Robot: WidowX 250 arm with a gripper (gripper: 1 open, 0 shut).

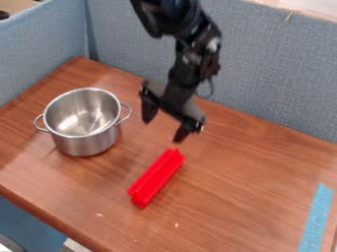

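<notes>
My black gripper (168, 117) hangs above the middle of the wooden table, its fingers spread open with nothing visible between them; it is slightly blurred. A red bar (156, 178) lies diagonally on the table below and in front of it. A steel pot (82, 135) with two wire handles stands to the gripper's left, upright, with no contents visible.
The wooden table (237, 197) is clear to the right of the red bar, up to a light blue strip (316, 217) near the right edge. Padded grey-blue walls (270, 69) border the back and left.
</notes>
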